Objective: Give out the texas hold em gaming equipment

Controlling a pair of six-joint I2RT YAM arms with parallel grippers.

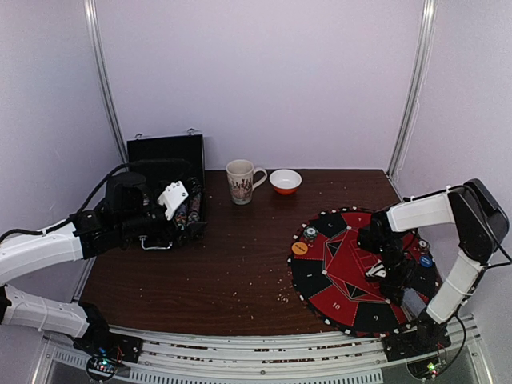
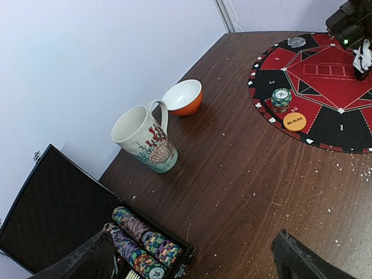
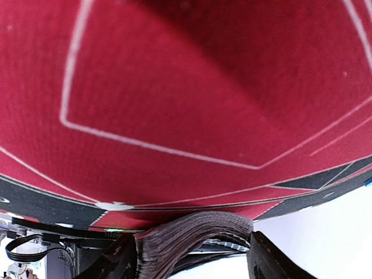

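The round red-and-black poker mat [image 1: 332, 302] lies at the right of the table. Over its near right part, my right gripper is shut on a greyish deck of cards [image 3: 189, 229], which looks bowed between the fingers; its end [image 1: 414, 302] pokes out in the top view. On the mat stand a green chip stack [image 2: 281, 100] and an orange "Big Blind" disc [image 2: 294, 121]. At the left, the open black case [image 1: 166, 150] holds rows of poker chips [image 2: 151, 241]. My left gripper hangs open over the case's near side, empty.
A patterned mug [image 1: 240, 182] and an orange-and-white bowl [image 1: 285, 182] stand at the back of the table. A blue disc [image 1: 426, 262] lies at the mat's right edge. Bare wood fills the middle, with small light specks near the mat.
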